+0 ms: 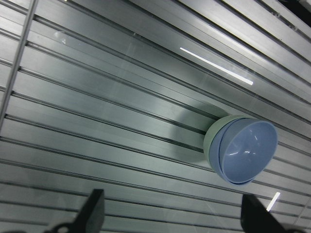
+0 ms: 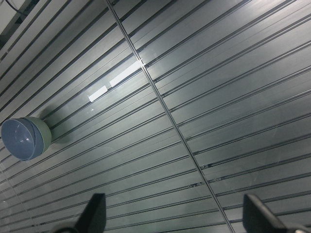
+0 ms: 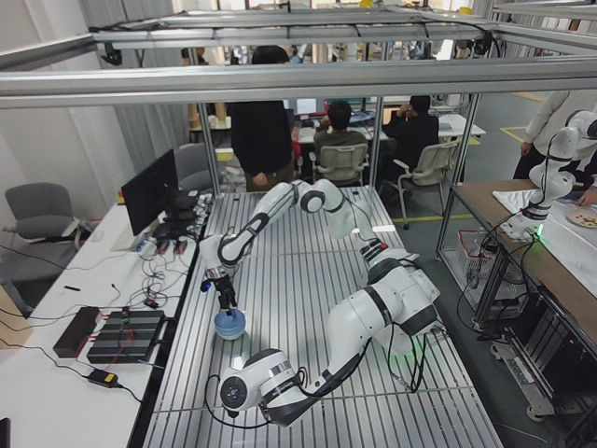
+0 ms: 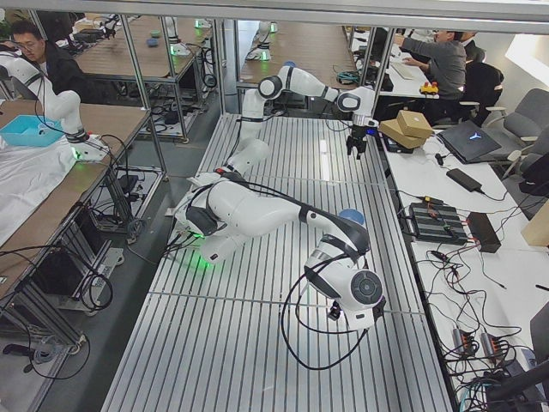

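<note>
Stacked blue bowls [image 1: 247, 150] sit in a pale green bowl [image 1: 212, 133] on the slatted metal table [image 1: 97, 121]. In the left wrist view they are right of centre, with my left gripper open above and apart. In the right wrist view the bowls [image 2: 19, 138] lie at the left edge; my right gripper is open over bare slats. In the camera left view the far arm's gripper [image 3: 224, 299] only looks to be at the bowls [image 3: 229, 323]; it is not touching them.
A white desk [image 3: 56, 401] with monitor, black boxes and cables runs along one side of the table; a wooden bench [image 3: 569, 261] with another robot stands apart on the other. People are beyond the frame posts. Much of the slatted surface is bare.
</note>
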